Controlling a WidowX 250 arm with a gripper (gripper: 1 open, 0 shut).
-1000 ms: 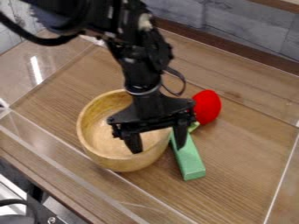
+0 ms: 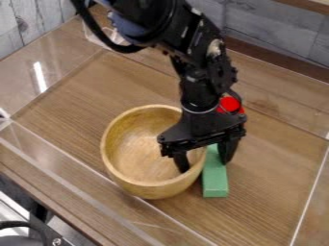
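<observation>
My black gripper [image 2: 203,144] is low over the right rim of a yellow bowl [image 2: 141,161], its fingers spread open, one side over the bowl and the other by a green block [image 2: 215,179] lying just right of the bowl. Nothing is held between the fingers. A red object [image 2: 230,104] is mostly hidden behind the gripper.
The wooden table [image 2: 71,96] is clear to the left and at the right of the green block. Grey walls stand at the back, and dark cables lie at the lower left corner.
My gripper and arm have moved right, toward the green block and red object, now covering more of both. The bowl has shifted slightly right.
</observation>
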